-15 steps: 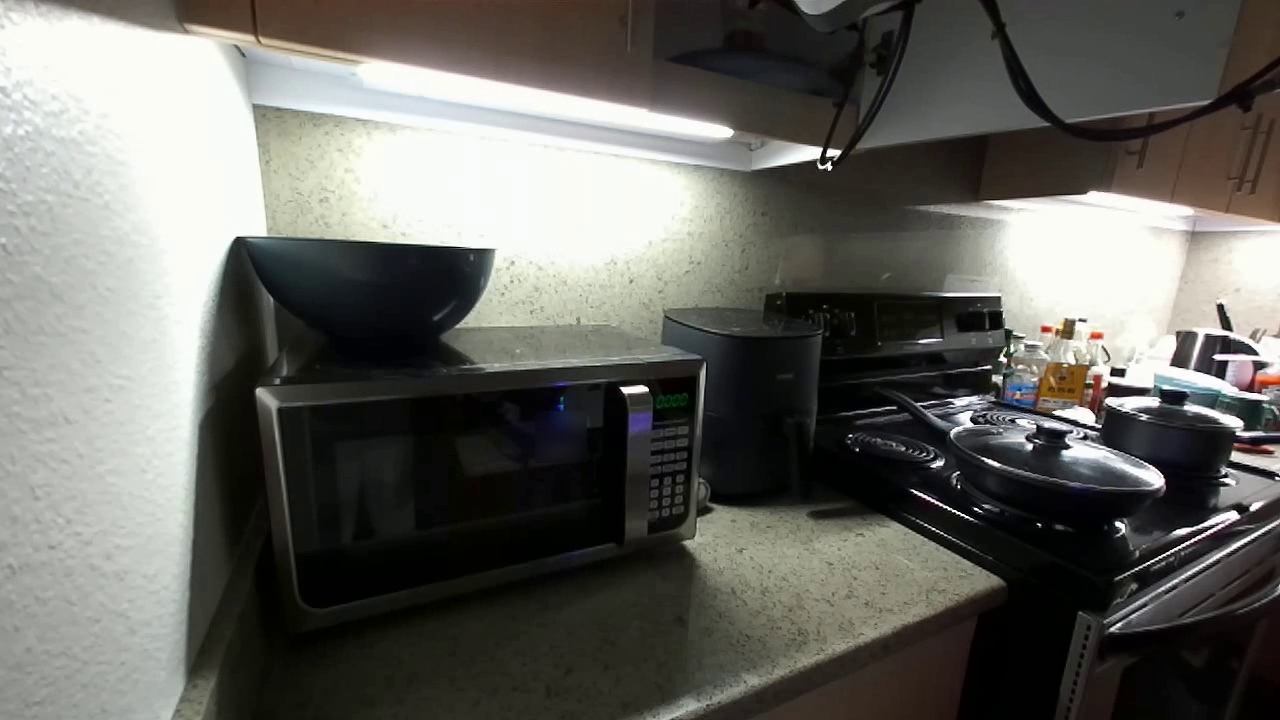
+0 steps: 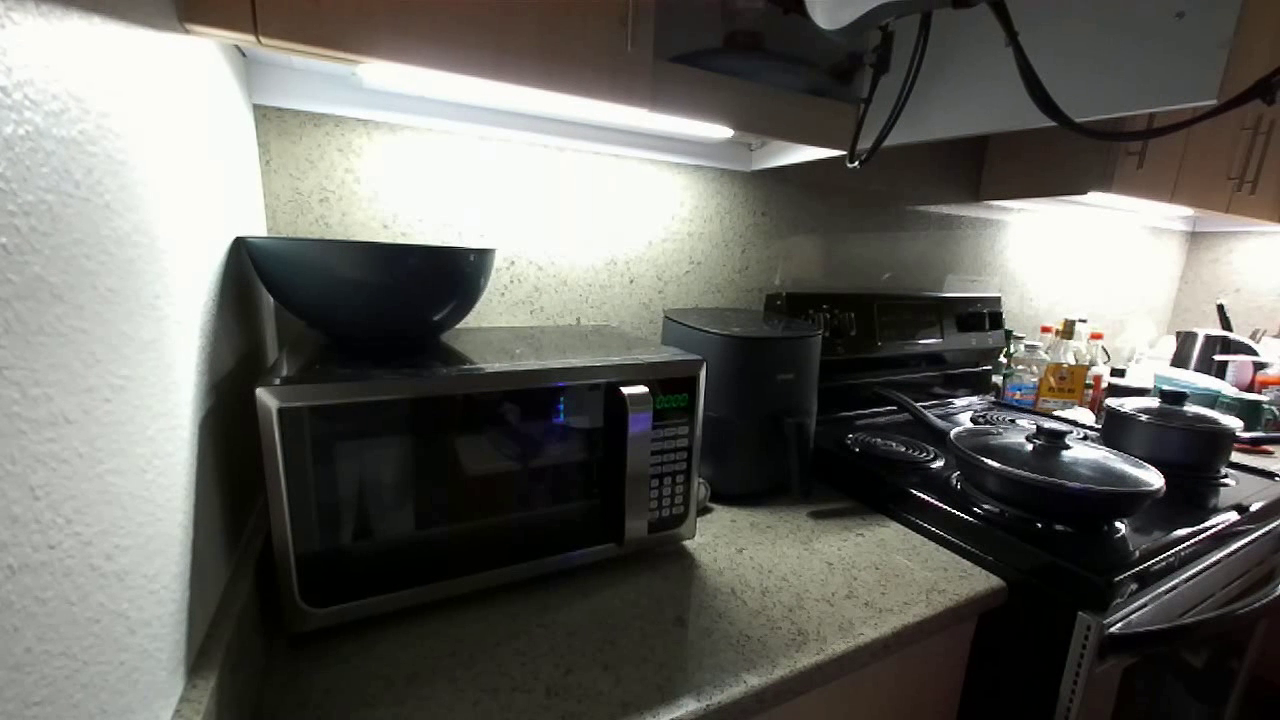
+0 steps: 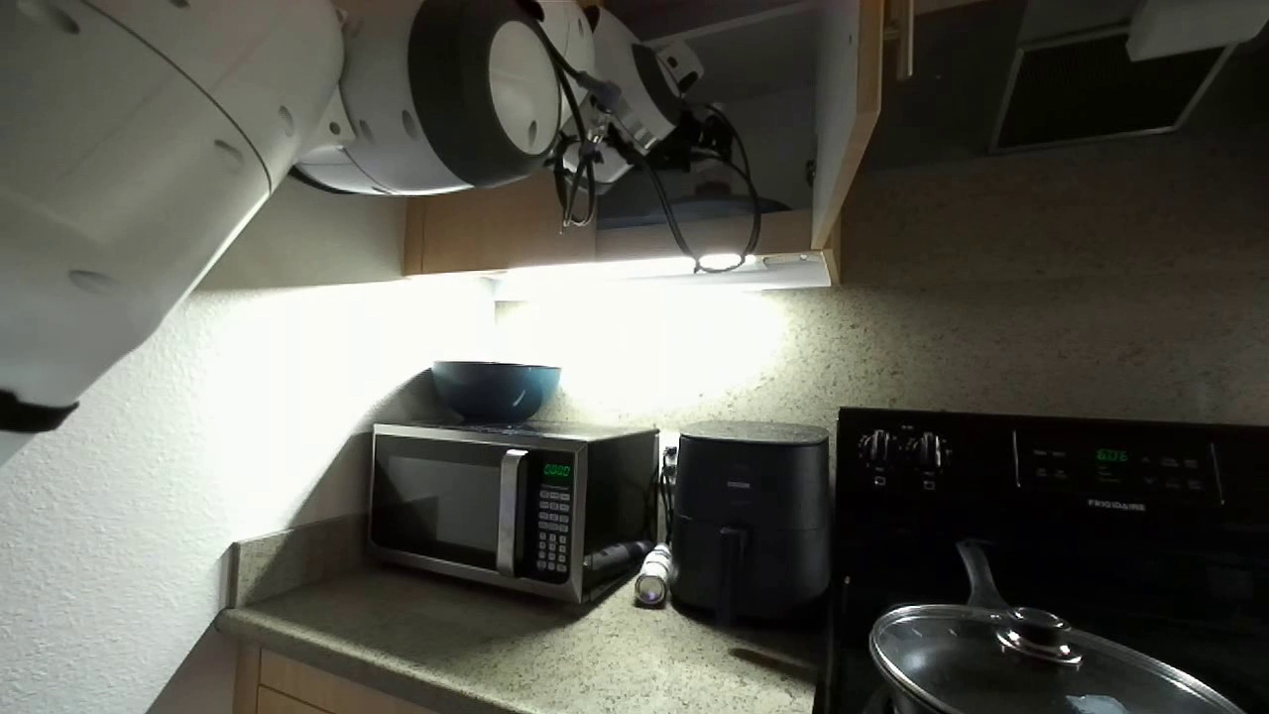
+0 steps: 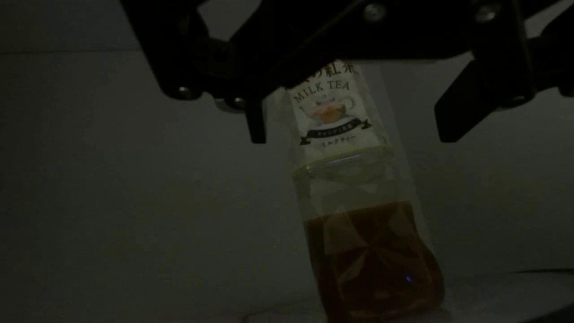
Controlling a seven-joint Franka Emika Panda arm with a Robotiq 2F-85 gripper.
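Note:
In the dim wrist view stands a clear bottle (image 4: 371,258) of brown drink with a pale "MILK TEA" label (image 4: 333,113). It looks slightly tilted in this view, and its top is hidden behind the gripper body. My gripper is open, its dark fingers apart on either side of the bottle's label part. A gap shows between the right finger and the bottle; the left finger (image 4: 256,121) lies closer to the label's edge. In exterior view 2 the arm (image 3: 440,95) reaches into an open upper cabinet, where the fingers cannot be made out.
The open cabinet door (image 3: 847,131) stands right of the arm. Below are a microwave (image 3: 476,506) with a dark blue bowl (image 3: 497,391) on top, an air fryer (image 3: 751,512) and a stove with a lidded pan (image 2: 1056,474). The front counter (image 2: 768,600) is clear.
The arm part and its hanging cable at the top of exterior view 1 have shifted slightly to the right. The kitchen items below have not moved.

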